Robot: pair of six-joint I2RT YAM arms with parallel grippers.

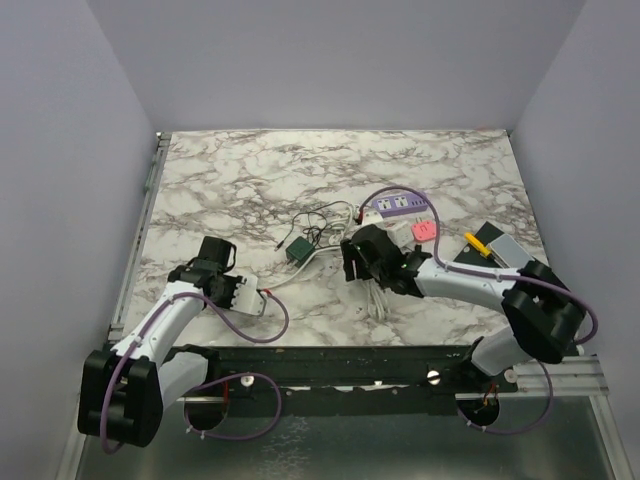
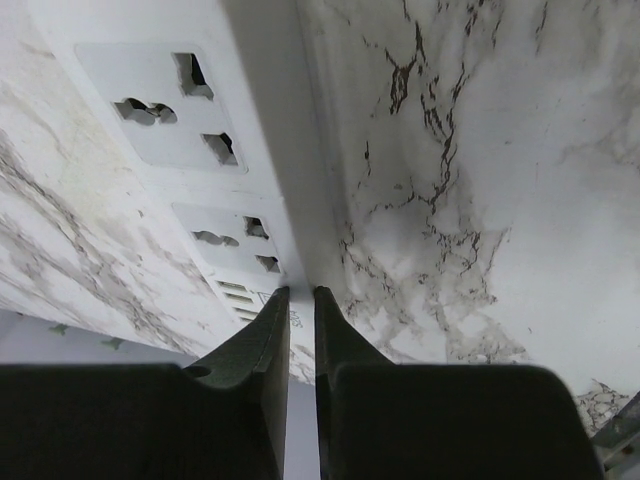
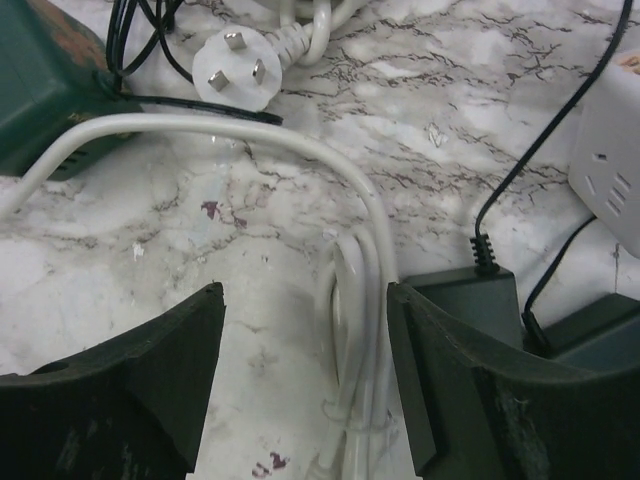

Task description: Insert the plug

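Observation:
My left gripper is shut on the end of a white power strip, whose sockets show in the left wrist view. From above, this strip is at the front left, partly under the left arm. A white plug lies on the table, its three metal prongs facing up. My right gripper is open over a tied bundle of white cable, nearer the front than the plug. Nothing is gripped between its fingers. The top view shows this right gripper near the middle of the table.
A green adapter sits left of the right gripper, with thin black cable behind it. Toward the back right are a purple strip and a pink plug. A yellow item lies on a black case. The back of the table is otherwise clear.

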